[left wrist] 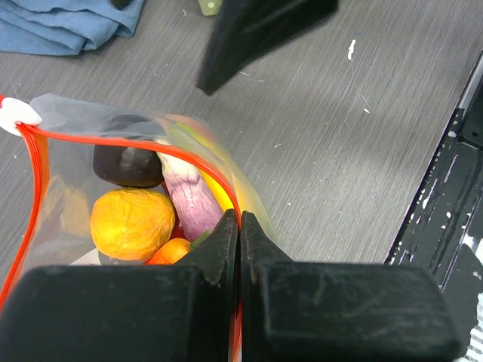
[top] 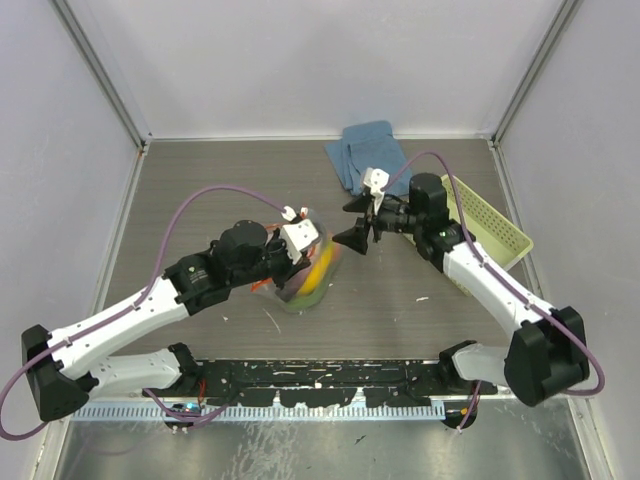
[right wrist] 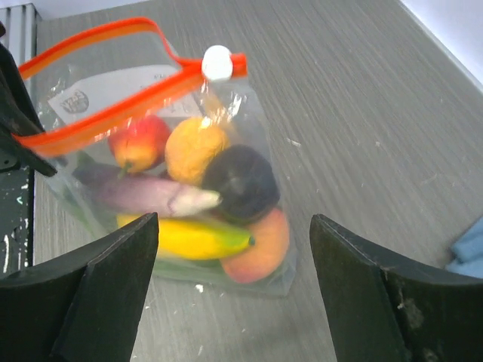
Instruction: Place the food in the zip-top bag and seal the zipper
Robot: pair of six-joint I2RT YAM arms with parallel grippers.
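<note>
The clear zip top bag (right wrist: pixel 249 121) with an orange zipper stands at the table's middle, holding fruit and vegetables: a banana (right wrist: pixel 189 240), a pink eggplant (left wrist: pixel 190 196), a yellow fruit (left wrist: pixel 128 222), a dark one (right wrist: pixel 240 185) and others. My left gripper is shut on the orange rim at the bag's near side in the left wrist view. The white slider (right wrist: pixel 217 63) is at the far corner. My right gripper (top: pixel 355 225) stands open just right of the bag in the top view, nothing between its fingers.
A blue cloth (top: pixel 365 150) lies at the back, and a pale green basket (top: pixel 500 240) stands at the right behind the right arm. The grey table (top: pixel 180 180) is clear at the back left.
</note>
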